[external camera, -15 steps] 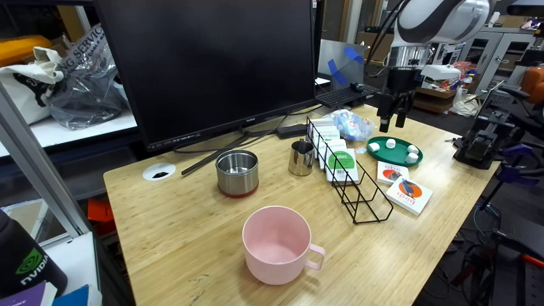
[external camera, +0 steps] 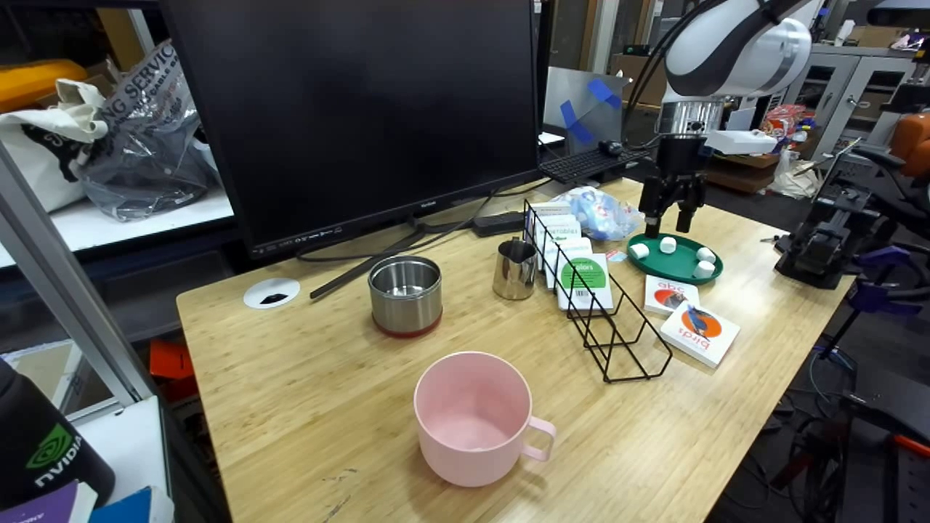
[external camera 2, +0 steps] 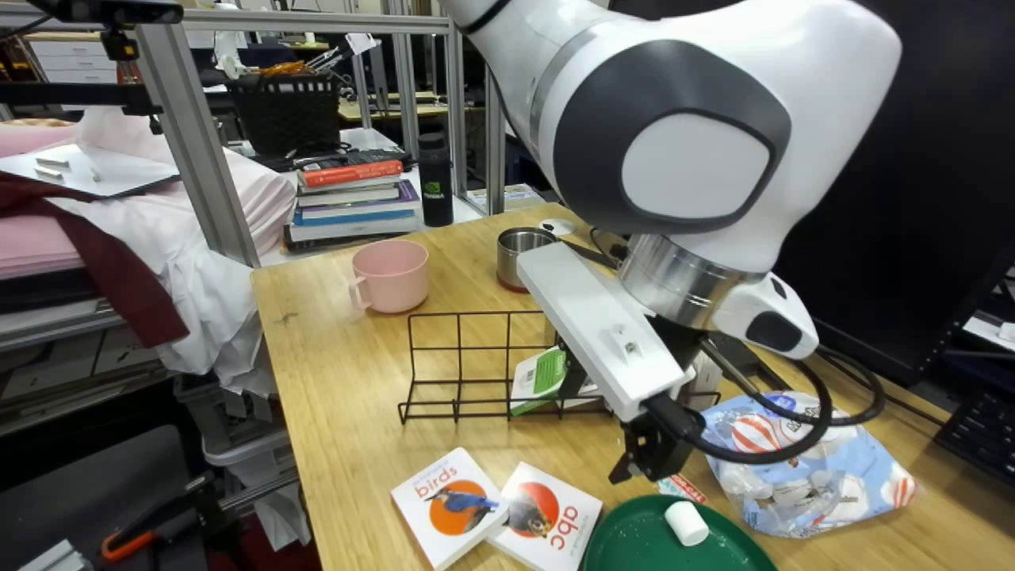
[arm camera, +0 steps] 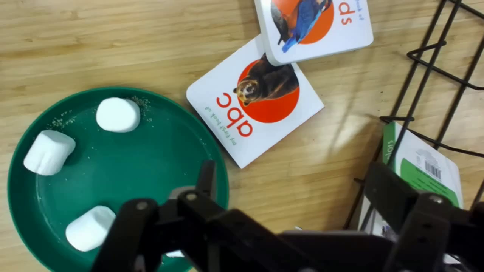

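Observation:
Over the back part of the green plate point(external camera: 671, 264) hangs my gripper point(external camera: 669, 225), pointing down. It is open, and its fingers point(arm camera: 207, 174) stand wide apart with nothing between them in the wrist view. Several white marshmallows point(arm camera: 118, 115) lie on the plate, apart from the gripper; one near the lower edge of the wrist view is mostly hidden by a finger linkage. The abc book point(arm camera: 258, 97) lies flat beside the plate, and the birds book point(external camera 2: 449, 509) overlaps its corner.
A black wire rack point(external camera: 619, 335) holds several small books point(external camera: 585, 280). Close by are a steel pitcher point(external camera: 515, 270) and a plastic bag point(external camera 2: 809, 461). A pink mug point(external camera: 473, 418) and a steel bowl point(external camera: 405, 296) stand farther off, with bare table between.
In exterior view 1, my gripper has come down and shifted slightly left toward the plate's back edge. The plate, marshmallows, books and rack have not moved.

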